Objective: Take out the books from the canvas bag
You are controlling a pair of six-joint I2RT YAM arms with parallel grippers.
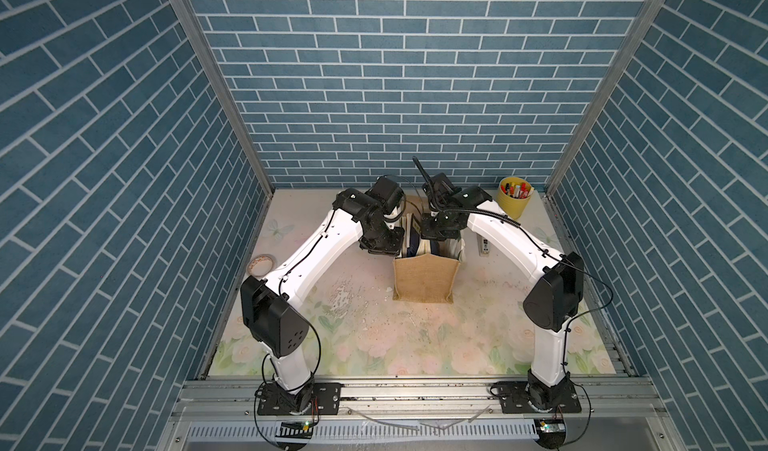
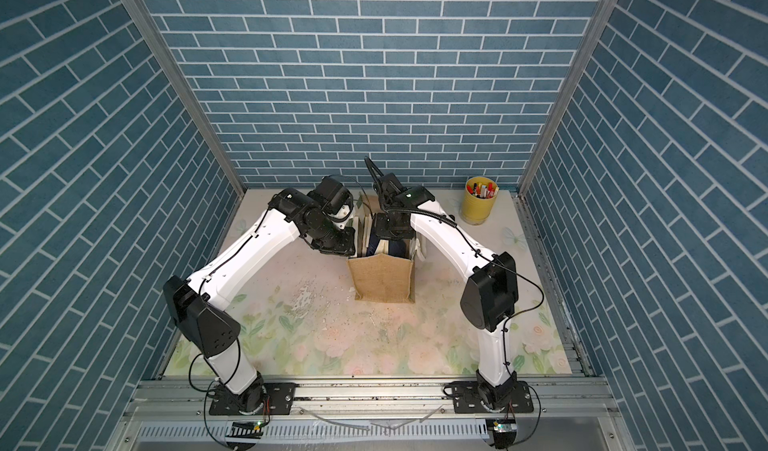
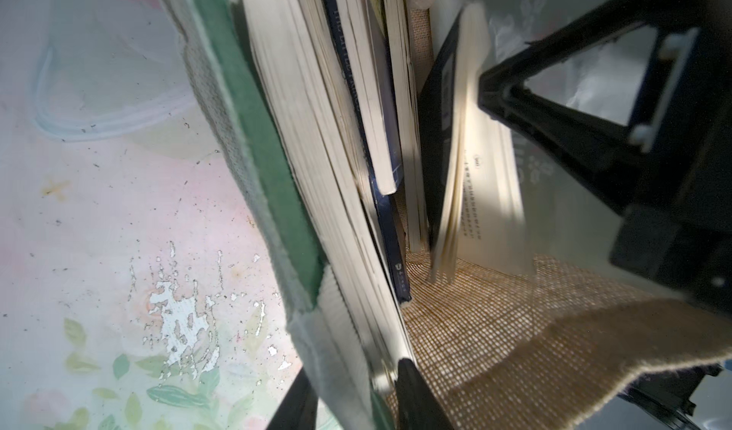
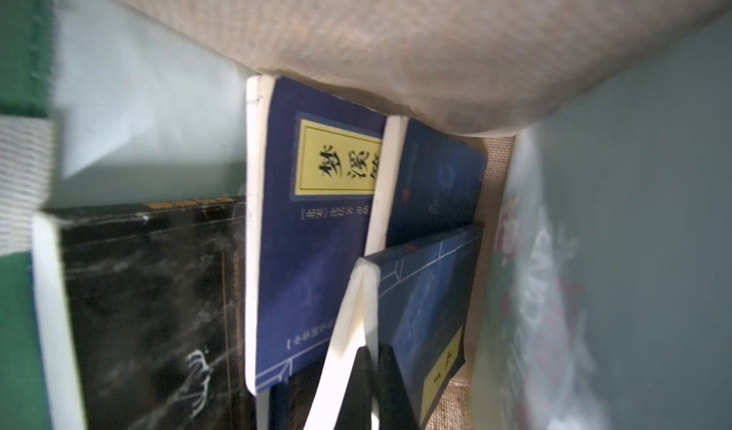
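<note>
The tan canvas bag (image 1: 425, 279) stands mid-table, several books inside it. At its left rim (image 3: 320, 353), my left gripper has its fingers on either side of the cloth; whether they press on it cannot be told. Inside the bag, my right gripper is shut on the edge of a blue book (image 4: 427, 292) with a yellow label. That book's pages (image 3: 488, 193) look spread apart in the left wrist view. Beside it are another blue book (image 4: 320, 254), a smaller dark-blue one (image 4: 438, 174) and a black book (image 4: 145, 308).
A yellow cup (image 1: 513, 199) of pens stands at the back right, a remote (image 1: 484, 245) in front of it. A ring-shaped roll (image 1: 261, 265) lies at the far left. Bare flowered table (image 1: 416, 339) stretches in front of the bag.
</note>
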